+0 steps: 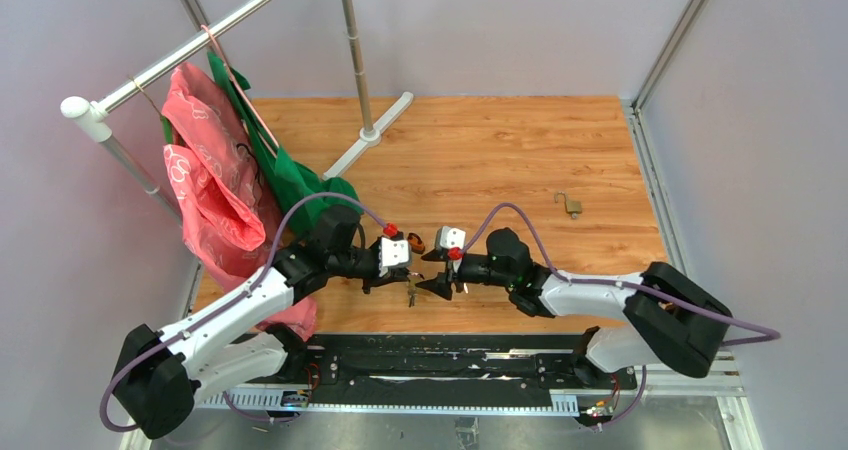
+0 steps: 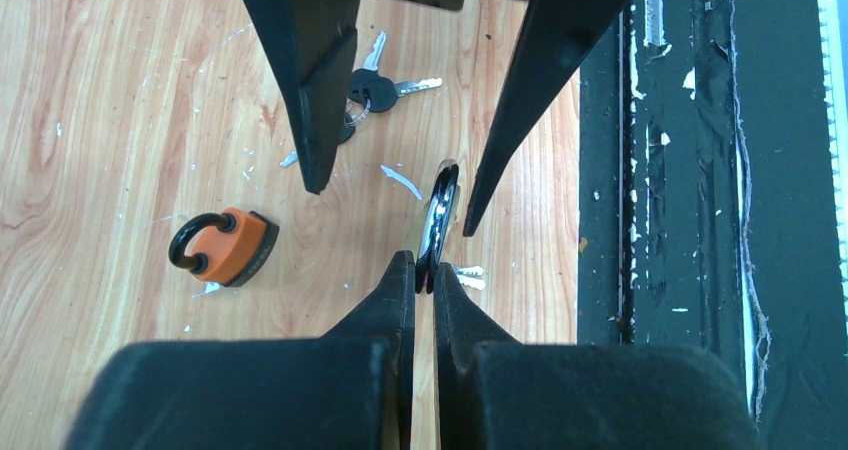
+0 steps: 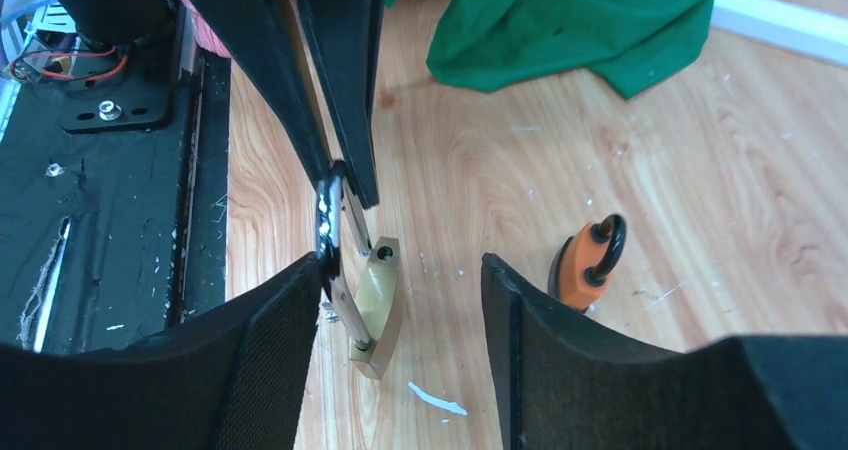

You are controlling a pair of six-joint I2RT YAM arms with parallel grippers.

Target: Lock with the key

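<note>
My left gripper is shut on the silver shackle [image 2: 438,215] of a brass padlock. In the right wrist view the padlock's brass body [image 3: 377,295] hangs below that shackle. One shackle leg meets the body; the other leg's end shows beside an open hole. My right gripper stands open close by, the padlock seen between its fingers but apart from them. A toothed silver key [image 2: 470,276] shows beside the padlock; whether it sits in the keyhole I cannot tell. Several black-headed keys [image 2: 374,92] on a ring lie on the wooden table.
An orange padlock with a black shackle [image 2: 232,248] lies near the grippers. Another brass padlock [image 1: 573,207] lies far right with its shackle open. Red cloth [image 1: 225,190] and green cloth [image 1: 295,180] hang on a rack at the left. The table's back is clear.
</note>
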